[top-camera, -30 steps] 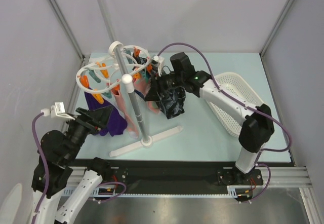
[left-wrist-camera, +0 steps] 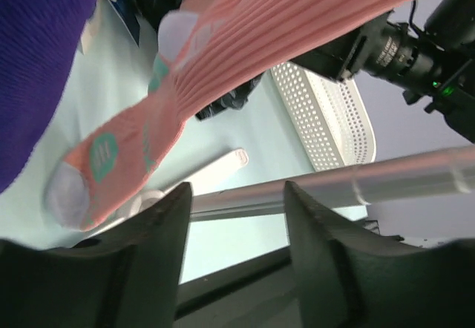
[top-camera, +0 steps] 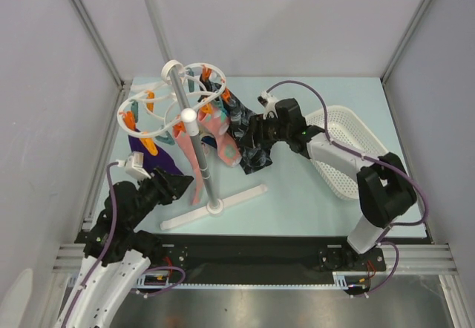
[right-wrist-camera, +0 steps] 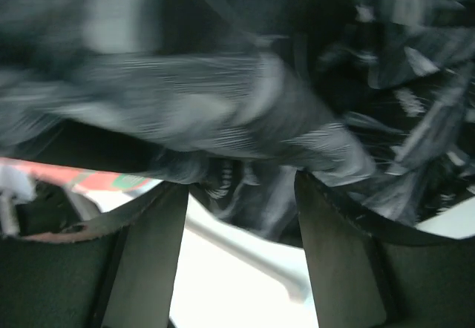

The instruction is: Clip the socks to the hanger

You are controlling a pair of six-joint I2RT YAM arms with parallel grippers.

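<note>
The white round clip hanger (top-camera: 162,99) stands on a pole, carrying socks: a purple one (top-camera: 152,155), pink ones (top-camera: 222,139) and a dark patterned one (top-camera: 241,128). My left gripper (top-camera: 176,187) is low at the left, beside the purple sock and pole; in its wrist view the fingers are part open below a hanging pink sock (left-wrist-camera: 126,150), nothing clearly between them. My right gripper is up against the dark fabric (right-wrist-camera: 386,120), fingers apart, with fabric behind or between them; whether it grips any is unclear.
A white plastic basket (top-camera: 356,135) stands on the right of the table. The hanger's white foot (top-camera: 245,194) crosses the front. Table space between foot and basket is clear.
My left gripper has moved right toward the pole. My right gripper has moved right from beside the hanger, over the dark sock.
</note>
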